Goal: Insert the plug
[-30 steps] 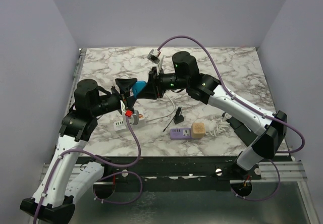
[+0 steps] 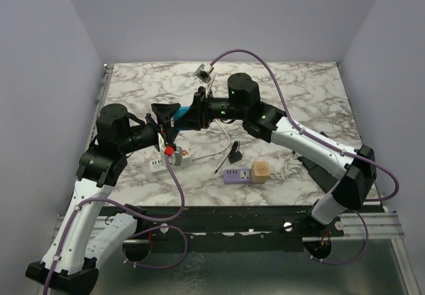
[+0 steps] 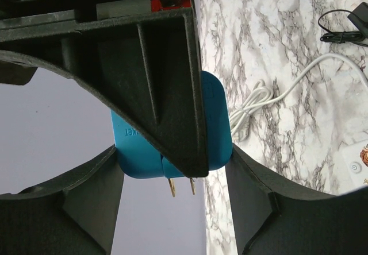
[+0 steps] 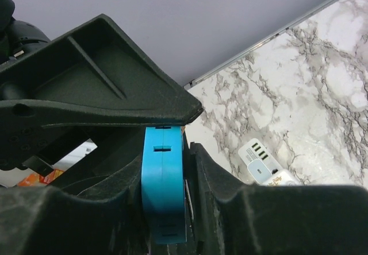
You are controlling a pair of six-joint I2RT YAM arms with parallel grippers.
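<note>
A blue plug (image 2: 181,112) is up in the air above the left part of the table, with both grippers on it. My left gripper is shut on its two sides, and two metal prongs (image 3: 172,187) stick out from its lower edge in the left wrist view. My right gripper grips the same plug, whose narrow blue face (image 4: 163,180) shows between its dark fingers. A white power strip (image 2: 158,166) lies below on the table, partly hidden by the left arm. A purple strip (image 2: 234,176) rests farther right.
A tan block (image 2: 260,171) stands beside the purple strip. Close by are a black adapter (image 2: 235,154) with its cord and a coiled white cable (image 2: 287,169). A dark object lies under the right arm. The back of the marble table (image 2: 146,79) is clear except for a bundled white cable.
Over the last second my right gripper has shifted slightly and come closer around the blue plug, so less blue shows from above. The left arm looks nearly still.
</note>
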